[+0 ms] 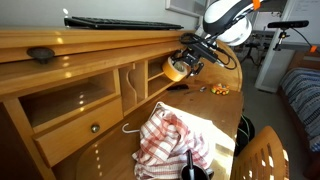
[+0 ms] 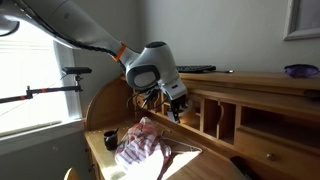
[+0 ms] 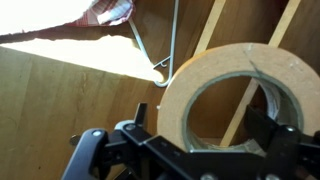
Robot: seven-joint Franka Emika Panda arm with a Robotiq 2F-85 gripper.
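Observation:
A tan roll of tape (image 3: 205, 72) fills the right side of the wrist view, its round hole facing the camera. In exterior view 1 the roll (image 1: 173, 71) shows tilted in front of the desk's open shelf, right by the fingers. My gripper is part open around the near wall of the roll. One finger (image 3: 137, 118) stands outside the ring with a small gap, and the other finger (image 3: 262, 128) overlaps the hole. Firm contact with the tape cannot be made out. In exterior view 2 my gripper (image 2: 177, 112) is beside the shelf compartments.
A checked red and white cloth (image 1: 165, 140) lies on the desktop, with a white hook-shaped wire (image 3: 160, 65) near it. A dark mug (image 1: 193, 172) stands at the near edge. Colourful small items (image 1: 220, 89) lie at the far end. Shelf dividers and drawers line the back.

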